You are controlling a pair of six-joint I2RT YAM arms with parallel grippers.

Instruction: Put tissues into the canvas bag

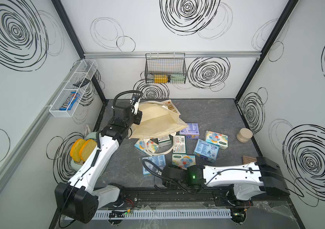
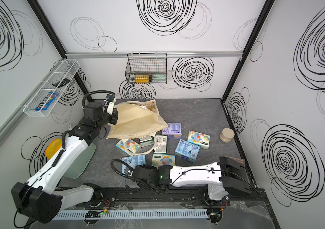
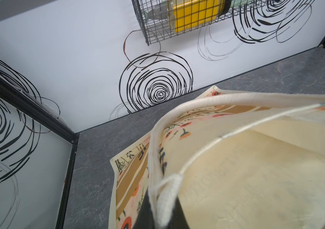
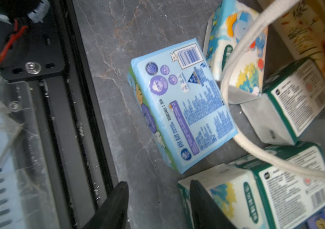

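The cream canvas bag lies open at the back left; my left gripper is shut on its rim and white handle. My right gripper hangs open low over the front edge, nothing between its fingers. Just beyond it lie a blue tissue pack and a green-white tissue pack. A colourful pack is beside a bag handle loop. More packs lie right of the bag: purple, colourful and blue.
A wooden cylinder stands at the right. A wire basket hangs on the back wall, a white rack on the left wall. A green bin with sponges is at the left. The back right of the table is clear.
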